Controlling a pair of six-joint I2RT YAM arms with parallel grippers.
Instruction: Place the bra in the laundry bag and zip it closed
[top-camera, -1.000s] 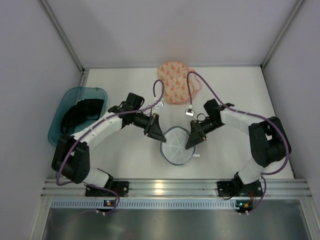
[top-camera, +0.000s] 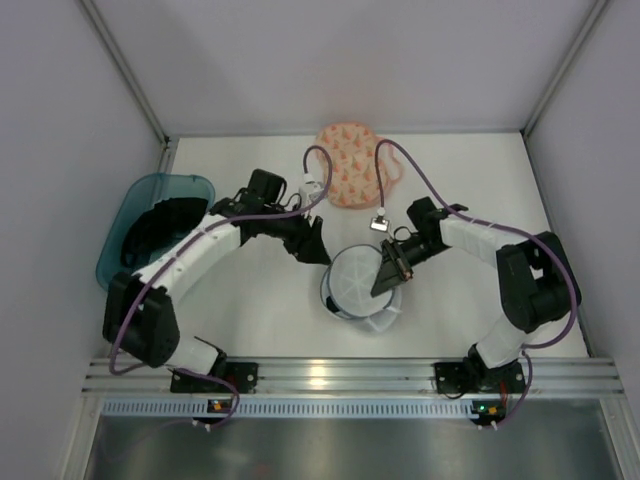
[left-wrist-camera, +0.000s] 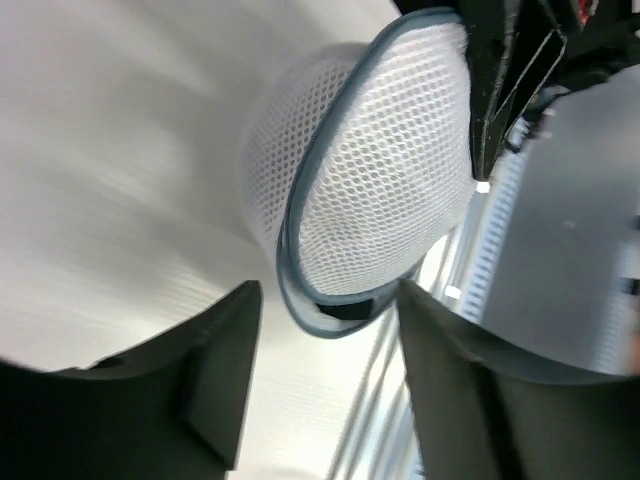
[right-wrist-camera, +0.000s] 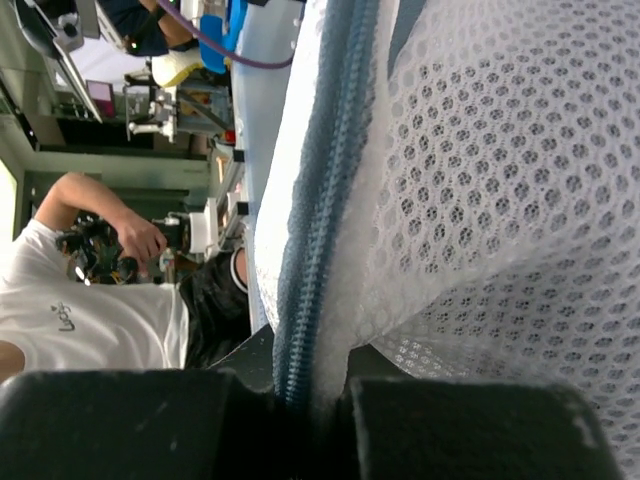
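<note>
The round white mesh laundry bag (top-camera: 352, 282) with blue-grey zipper trim is held over the table's front middle, with something dark visible in its lower opening (left-wrist-camera: 340, 310). My right gripper (top-camera: 392, 268) is shut on the bag's zipper edge, which fills much of the right wrist view (right-wrist-camera: 500, 170). My left gripper has its fingers apart, facing the bag's trim with a gap to it; in the top view it is above and left of the bag. Whether the dark item is the bra, I cannot tell.
A teal bin (top-camera: 120, 232) holding dark cloth stands at the left. A patterned peach fabric item (top-camera: 350, 165) lies at the back centre. The white table (top-camera: 250, 310) is clear around the front left. A person shows in the right wrist view.
My left gripper has moved up and away from the bag's left edge in the top view. The bag has shifted and tilted, showing a dark patch at its lower left.
</note>
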